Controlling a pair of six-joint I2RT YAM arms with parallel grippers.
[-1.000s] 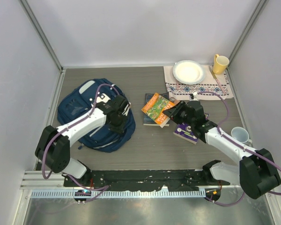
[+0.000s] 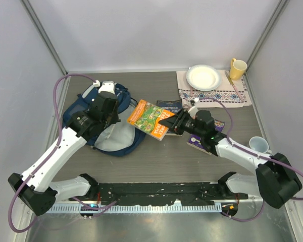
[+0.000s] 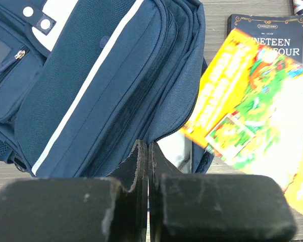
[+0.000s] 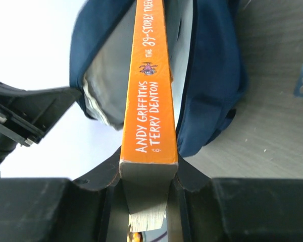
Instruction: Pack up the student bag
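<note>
The navy student bag (image 2: 129, 145) lies at the left of the table, its mouth gaping to show a pale grey lining (image 2: 116, 135). My left gripper is shut on the edge of the bag's flap (image 3: 179, 96), pulling it up and back. An orange book, The 39-Storey Treehouse (image 2: 150, 119), is pinched in my right gripper, spine toward the wrist camera. Its far end reaches over the bag's right rim. Under and behind it, the dark Nineteen Eighty-Four book (image 2: 169, 106) lies on the table. A purple book (image 2: 196, 141) is partly covered by the right arm.
A patterned mat (image 2: 212, 101) at the back right bears a white plate (image 2: 203, 77), a yellow mug (image 2: 237, 69) and cutlery. A white mug (image 2: 258, 144) stands at the right edge. The table's front middle (image 2: 164, 164) is bare.
The left gripper has drawn the flap back to the left, and the bag has gone from closed-looking to gaping. The right gripper has carried the orange book leftward to the bag's mouth.
</note>
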